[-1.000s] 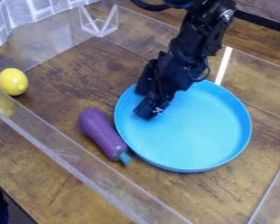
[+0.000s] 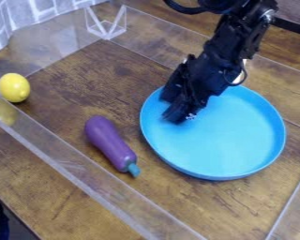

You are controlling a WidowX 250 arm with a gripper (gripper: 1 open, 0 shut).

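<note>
My black gripper (image 2: 180, 98) reaches down from the top of the view to the upper left rim of a blue round plate (image 2: 221, 141), its fingers low over or on the plate; by its dark shape, whether anything is between them is hard to see. A purple eggplant toy (image 2: 109, 141) with a teal stem lies left of the plate. A yellow egg-shaped object (image 2: 14, 87) sits at the far left.
Clear walls border the wooden surface (image 2: 83, 70) at left, back and front. Bare wood lies between the yellow object and the plate, and below the plate at right.
The blue plate has shifted to the right, away from the eggplant, and my gripper has moved right with it. The eggplant and yellow object look still.
</note>
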